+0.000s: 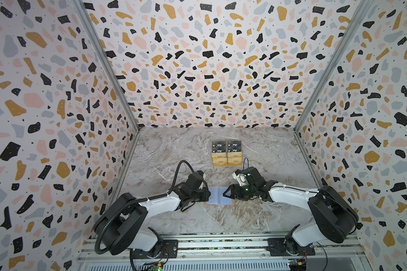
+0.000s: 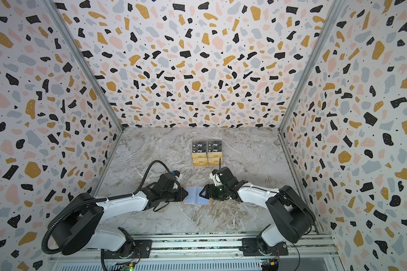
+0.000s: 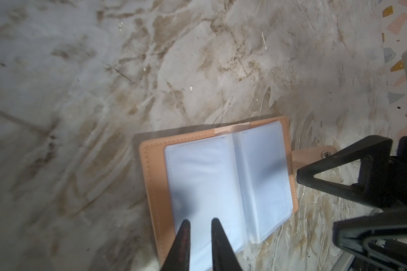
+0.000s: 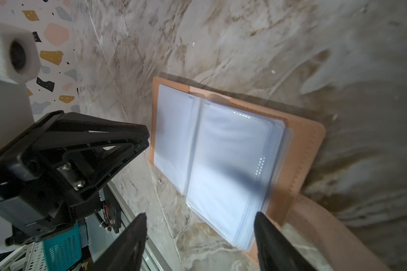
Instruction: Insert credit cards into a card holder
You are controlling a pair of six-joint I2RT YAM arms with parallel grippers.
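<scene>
An open tan card holder [image 4: 303, 149] with clear white sleeves [image 3: 203, 189] lies flat at the front middle of the marble table. My left gripper is over the holder's left half, its fingertips part open with nothing seen between them. My right gripper hangs over the holder's right half, fingers apart and empty. Behind the holder, the credit cards, dark [image 1: 218, 146] and gold [image 1: 234, 161], lie in two columns.
Patterned walls [image 1: 58, 90] enclose the table at the back and sides. The marble surface is clear on both sides of the cards [image 2: 153, 144]. Metal rails run along the front edge [image 1: 212, 239].
</scene>
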